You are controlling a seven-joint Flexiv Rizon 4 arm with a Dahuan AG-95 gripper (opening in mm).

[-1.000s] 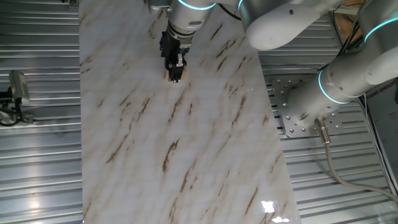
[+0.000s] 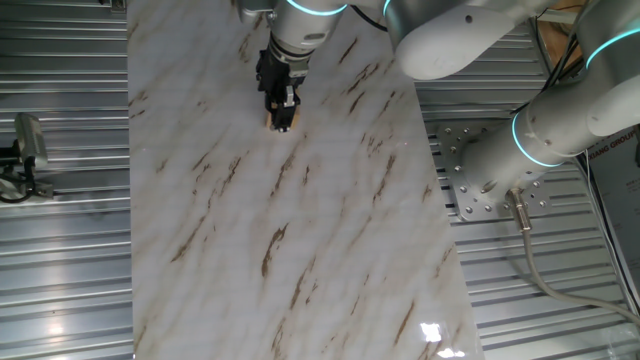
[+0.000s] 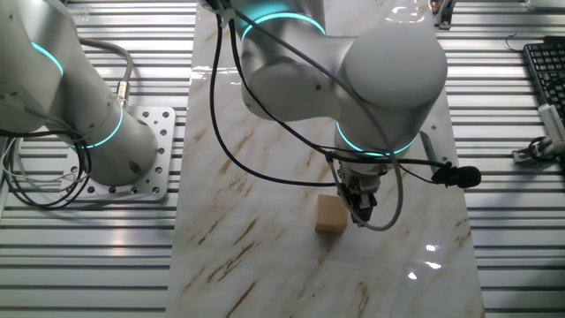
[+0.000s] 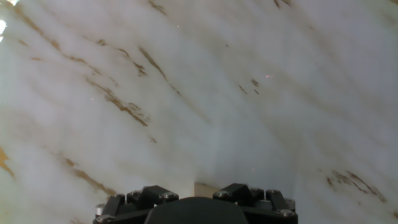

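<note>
A light brown block (image 3: 332,214) stands on the marble-patterned table. Exterior view 2 has my gripper (image 3: 364,212) right beside it, overlapping its edge in the picture. From exterior view 1, the gripper (image 2: 283,123) points down in front of the block, hiding most of it; only a thin tan edge (image 2: 269,121) shows. At the bottom of the wrist view, a small corner of the block (image 4: 204,188) appears between the black finger linkages, the rest covered by a dark housing. Whether the fingers touch the block cannot be made out.
Marble tabletop (image 2: 300,240) lies bare across its middle and front. The arm's base plate (image 3: 157,159) is bolted to the slatted metal bench beside it. A black cable (image 3: 221,132) loops down from the arm near the gripper. A keyboard (image 3: 547,75) is off the table's far side.
</note>
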